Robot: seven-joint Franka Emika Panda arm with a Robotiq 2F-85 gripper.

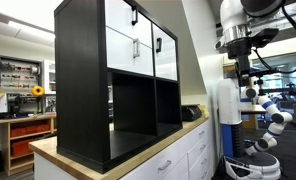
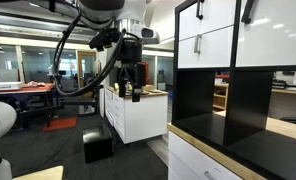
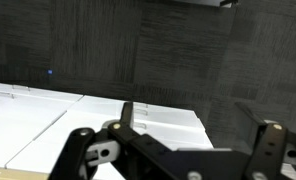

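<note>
My gripper (image 1: 250, 82) hangs from the arm at the right of the first exterior view, away from the black shelf unit (image 1: 84, 90). In the second exterior view the gripper (image 2: 129, 94) points down over the floor, in front of the white drawers. The wrist view shows the gripper open, its dark fingers (image 3: 83, 152) wide apart with nothing between them. Beneath it are dark floor and white drawer fronts (image 3: 168, 122) with handles. The shelf unit has white doors (image 1: 121, 52) on top and open, empty-looking compartments below.
The shelf stands on a wooden counter (image 2: 208, 144) over white drawers (image 1: 178, 163). A black box-like object (image 2: 98, 144) rests on the floor. Another white robot arm (image 1: 277, 122) stands at the far right. Open floor lies beside the counter.
</note>
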